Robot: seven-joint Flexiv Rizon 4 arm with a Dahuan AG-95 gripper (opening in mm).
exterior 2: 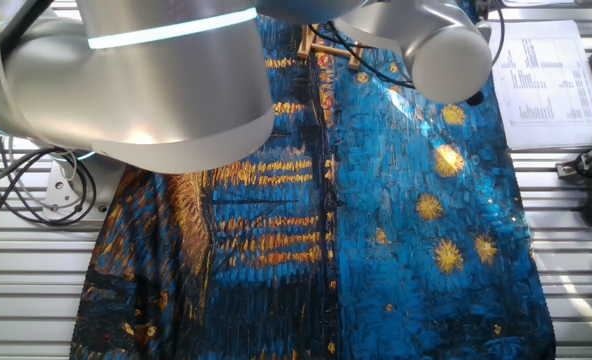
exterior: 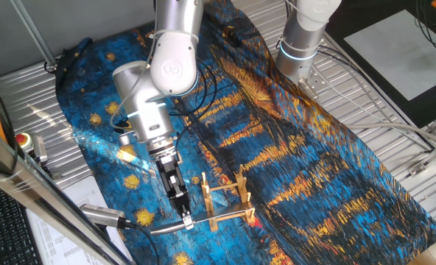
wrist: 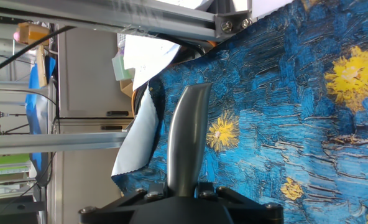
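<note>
A metal knife [exterior: 166, 228] lies across the wooden rack [exterior: 241, 184] in exterior view 1, its blade reaching over the near end of the rack and its curved handle sticking out to the left. My gripper [exterior: 188, 220] reaches down over the knife just left of the rack and is shut on it near where handle meets blade. In the wrist view the grey handle [wrist: 187, 137] rises from between the black fingers, which close in on both sides. The blade is hidden there. Exterior view 2 shows only part of the rack [exterior 2: 321, 45], behind the arm, and not the gripper.
A blue and gold painted cloth [exterior: 292, 162] covers the table, with wide free room right of the rack. Left of the handle are a grey camera-like device [exterior: 104, 216] with a cable and a metal post [exterior: 45, 180]. My own arm's base [exterior: 300, 55] stands behind.
</note>
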